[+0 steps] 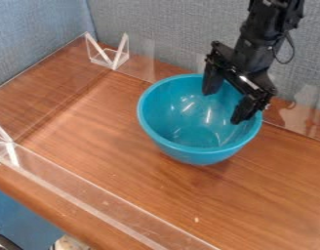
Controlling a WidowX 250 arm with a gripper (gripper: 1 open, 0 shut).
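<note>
A glossy turquoise bowl (182,132) stands upright on the wooden table, right of centre. My black gripper (228,93) hangs from the upper right over the bowl's back right part, open, with its fingers reaching down at the rim and partly into the bowl. Whether they touch the bowl I cannot tell. I see nothing held between them.
The wooden table (85,117) is clear on the left and in front. A clear plastic corner piece with white edges (108,54) stands at the back left. Clear plastic edging runs along the back and front left, and grey padded walls rise behind.
</note>
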